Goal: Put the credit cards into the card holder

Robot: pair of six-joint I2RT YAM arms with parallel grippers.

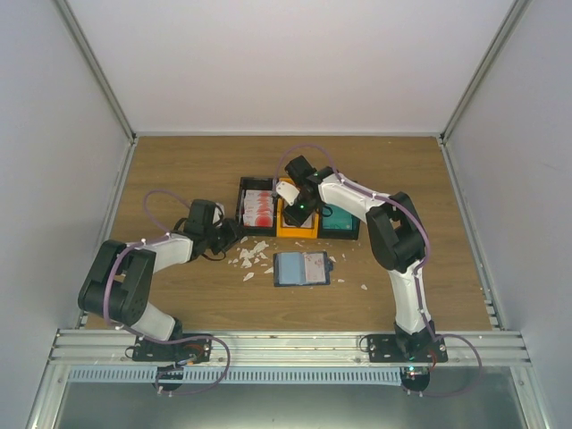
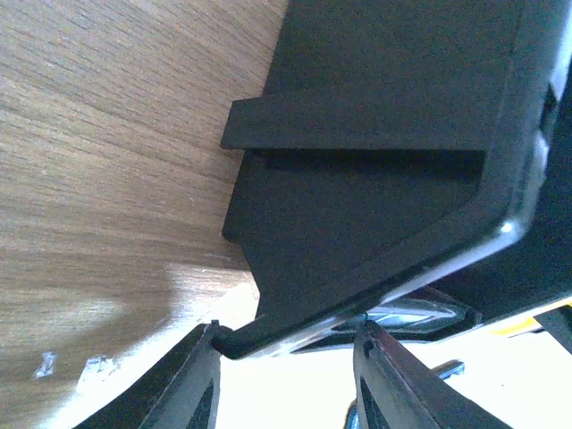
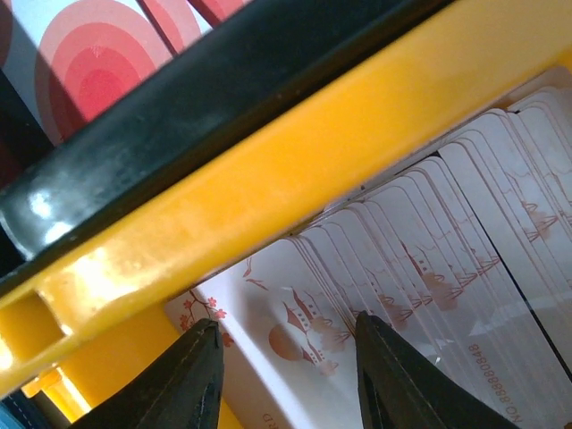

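Observation:
The card holder (image 1: pixel 290 268) lies open at the front middle of the table, blue on its left half, with a pale patterned card (image 1: pixel 315 267) on its right half. White patterned cards (image 3: pixel 313 340) stand leaning in a row inside the yellow box (image 3: pixel 277 179). Over that row, my right gripper is open, its fingers apart near the foremost cards and nothing clearly held. My left gripper is shut on the near corner of the black box (image 2: pixel 357 295), the wall passing between its fingers.
Red-patterned cards (image 1: pixel 258 210) fill the black box at left. A third box with green cards (image 1: pixel 338 218) stands at right. Pale scraps (image 1: pixel 254 254) litter the wood before the boxes. Table room is free at front and both sides.

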